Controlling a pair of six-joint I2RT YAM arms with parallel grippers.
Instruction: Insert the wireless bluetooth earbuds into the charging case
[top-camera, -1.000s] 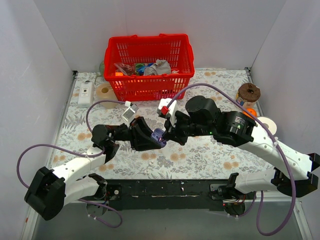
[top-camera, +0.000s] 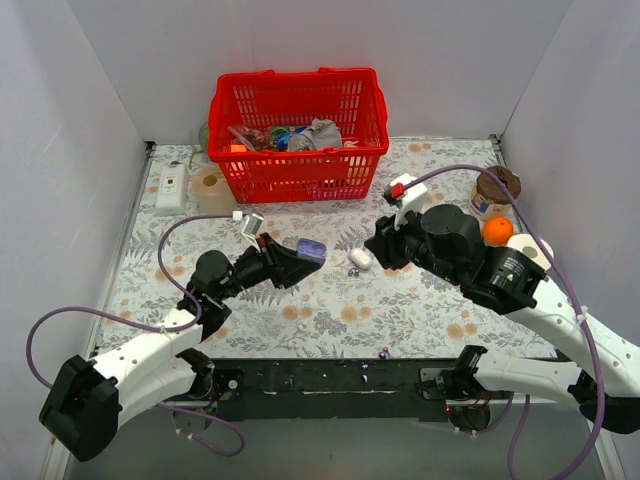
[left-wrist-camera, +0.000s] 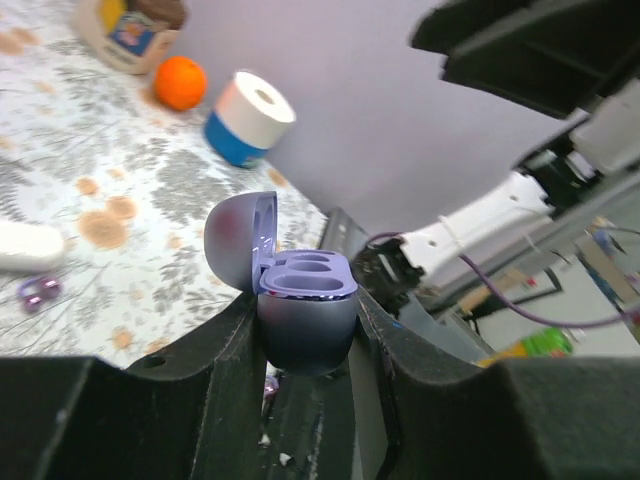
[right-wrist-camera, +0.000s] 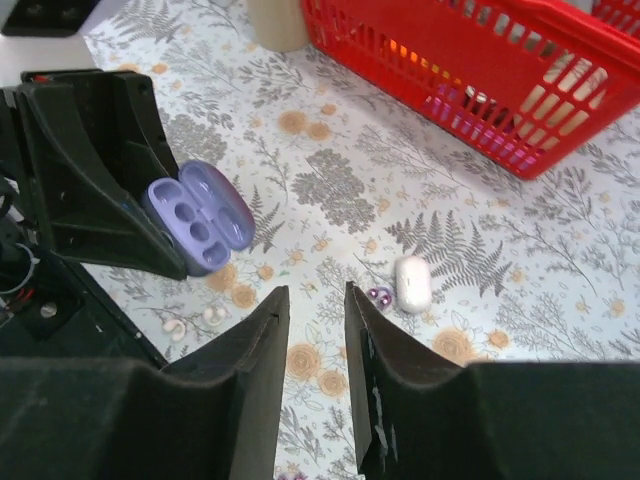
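Note:
In the left wrist view the purple charging case (left-wrist-camera: 308, 325) has its lid up, and my left gripper (top-camera: 298, 262) is shut on its body. No earbud shows in the case's hollows. Apart from the case, to its right, my right gripper stands open with nothing between its fingers. A small shiny purple earbud (right-wrist-camera: 380, 298) lies on the table beside a white capsule-shaped piece (right-wrist-camera: 413, 284). Another small purple piece, apparently an earbud (top-camera: 384, 353), lies close to the table's front edge.
A red basket (top-camera: 305, 182) with mixed items stands at the back. An orange (top-camera: 497, 231), a brown-lidded tub (top-camera: 492, 193) and a white roll (top-camera: 530, 250) are at the right. Two tiny pale pieces lie near a small pale piece (right-wrist-camera: 175, 328). Much of the patterned tabletop is bare.
The right gripper has moved right, away from the case. The purple piece seen at the case a second ago no longer shows there; one now lies near the front edge. The case is turned differently.

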